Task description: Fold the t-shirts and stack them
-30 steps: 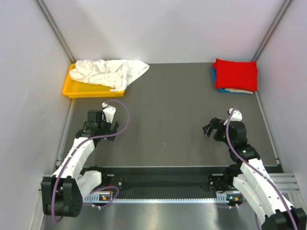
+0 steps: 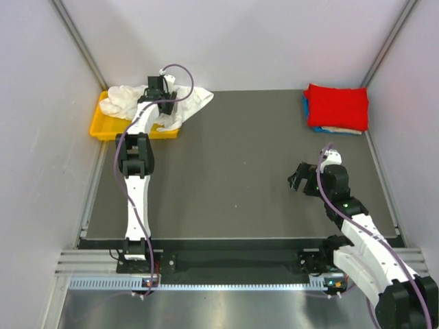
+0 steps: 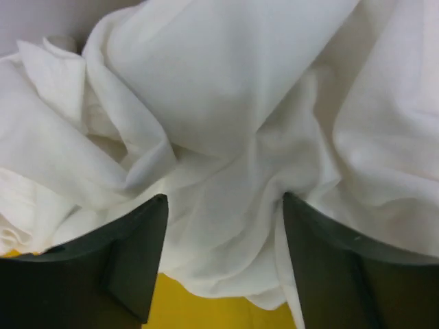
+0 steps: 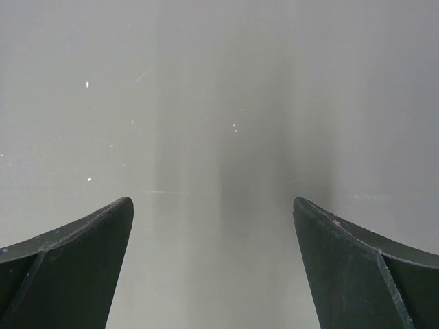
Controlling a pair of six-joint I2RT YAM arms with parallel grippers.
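A crumpled white shirt (image 2: 123,101) lies in the yellow bin (image 2: 103,127) at the back left, part of it hanging out over the bin's right side. My left gripper (image 2: 171,108) is down at this shirt, its fingers apart; in the left wrist view white cloth (image 3: 219,185) fills the space in front of and between the fingers. The cloth is not gripped. My right gripper (image 2: 296,179) stands open above bare table, nothing between its fingers. At the back right a folded red shirt (image 2: 337,106) tops a stack with blue and whitish layers below.
The grey table (image 2: 226,164) is clear through the middle. Pale walls close it in at the back and both sides. A purple cable (image 2: 123,171) runs along the left arm.
The left arm has reached from the front left to the bin, and its gripper has come down onto the white shirt. The right arm has barely moved.
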